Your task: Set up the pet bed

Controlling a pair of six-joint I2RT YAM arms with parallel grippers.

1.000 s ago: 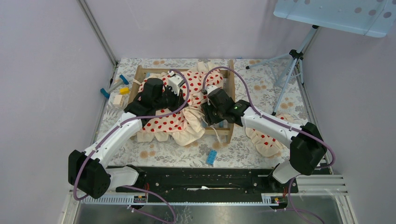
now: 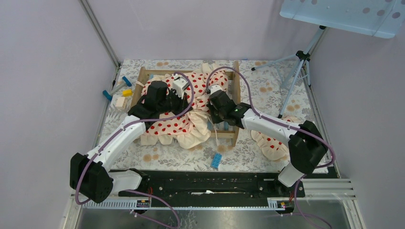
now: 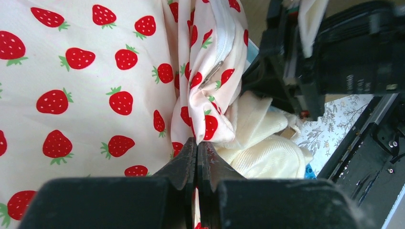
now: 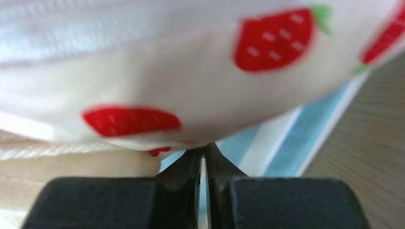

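A strawberry-print cover (image 2: 162, 125) with a zipper and cream trim lies bunched in the wooden bed frame (image 2: 235, 81). My left gripper is shut at the folded cover beside the zipper (image 3: 212, 71); how much fabric it pinches is unclear. My right gripper is shut on the cover's printed fabric, close to the zipper side; in the left wrist view its black body stands right of the bunched fold. Blue-and-white striped fabric (image 4: 282, 143) shows beneath.
A second strawberry piece (image 2: 271, 145) lies at the right, beside a light-blue stand (image 2: 301, 62). A blue block (image 2: 216, 160) sits in front of the frame. Small blue, yellow and cream pieces lie at the left.
My right arm has shifted slightly at the middle of the bed, its elbow moving left and its gripper altering angle at the cover. The left arm has not visibly moved.
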